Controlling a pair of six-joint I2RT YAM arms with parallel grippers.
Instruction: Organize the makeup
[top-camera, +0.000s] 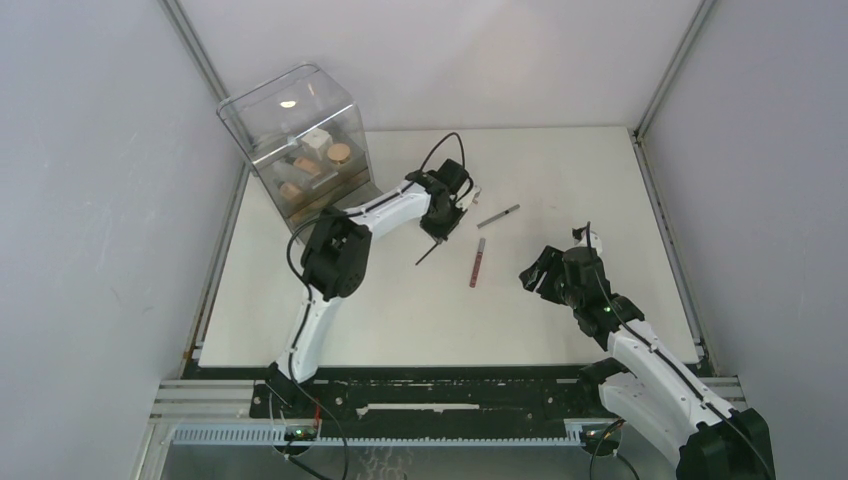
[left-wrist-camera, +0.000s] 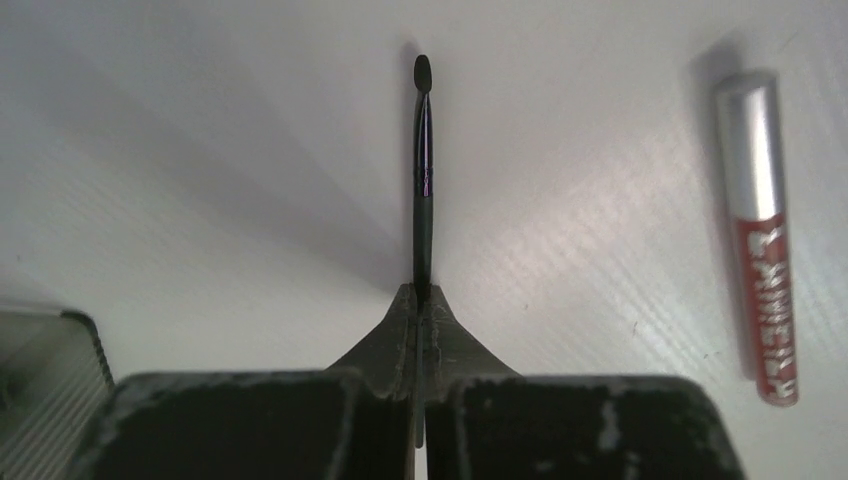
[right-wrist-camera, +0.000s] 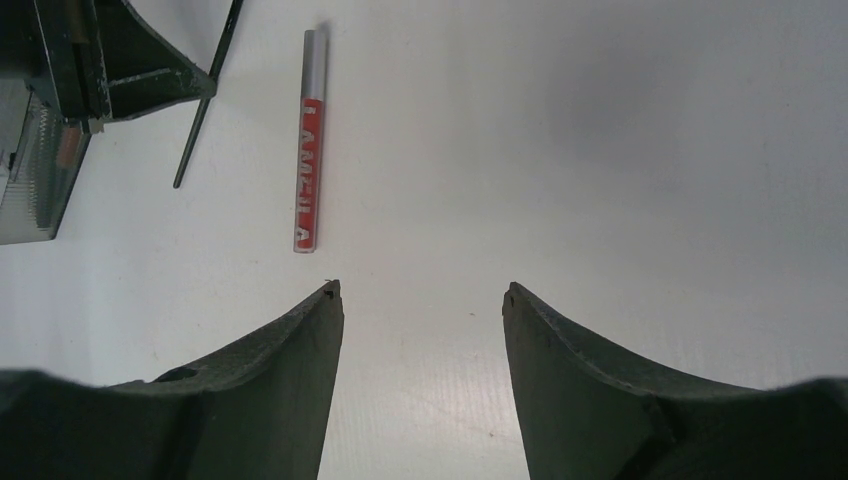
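Observation:
A thin black makeup brush (left-wrist-camera: 423, 230) runs between the closed fingertips of my left gripper, head pointing away from it. To its right lies a red lip-gloss tube with silver cap (left-wrist-camera: 758, 230), also visible in the top and right wrist views (right-wrist-camera: 308, 165). A slim grey pencil-like item (top-camera: 498, 215) lies farther back. The clear organizer (top-camera: 295, 90) at the back left holds several cosmetics. My right gripper stands open and empty over the white table, right of the gloss.
The organizer's lower edge (left-wrist-camera: 70, 316) is near my left gripper. The right and front parts of the table (top-camera: 420, 330) are clear. Grey walls bound the table at the sides and back.

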